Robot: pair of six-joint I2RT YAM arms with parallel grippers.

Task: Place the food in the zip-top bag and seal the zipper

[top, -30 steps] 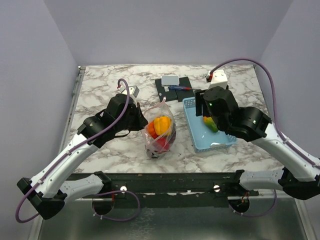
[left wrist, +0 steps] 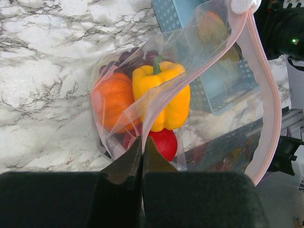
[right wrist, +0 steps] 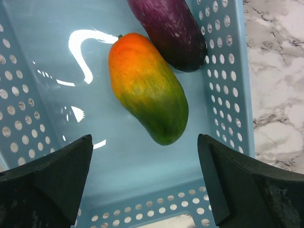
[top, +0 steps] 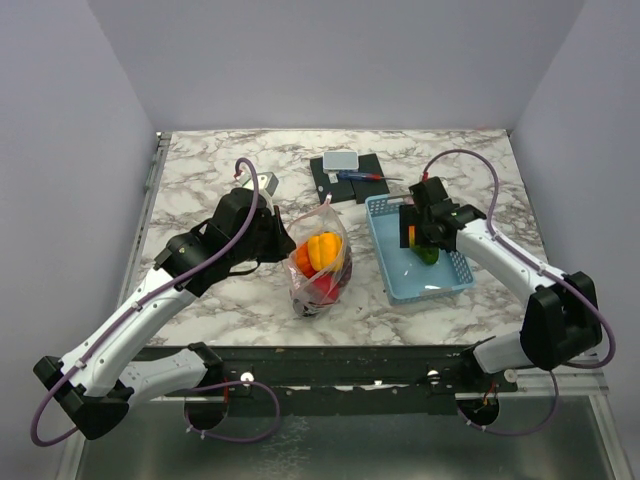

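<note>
The clear zip top bag (left wrist: 110, 137) with its pink zipper stands with its mouth wide. Inside are a yellow pepper (left wrist: 172, 108), an orange pumpkin (left wrist: 114, 100), a red round food (left wrist: 165, 144) and dark grapes (left wrist: 124, 57). Pinched between the fingertips of my left gripper is the bag's rim. Over the blue basket (right wrist: 241, 90), my right gripper is open, with nothing held. A green-orange mango (right wrist: 151, 90) lies on the basket floor just ahead of its fingers, and a purple eggplant (right wrist: 172, 31) rests against it near the basket wall.
Behind the bag and basket, a dark mat (top: 372, 187) holds a blue-handled knife (top: 360, 176) and a white tablet-like block (top: 340, 160). The bag (top: 312, 297) stands left of the basket (top: 430, 293). Marble table is clear at the far left.
My right arm has moved lower, its gripper now down within the basket area by the mango. The left arm and the bag have stayed in place.
</note>
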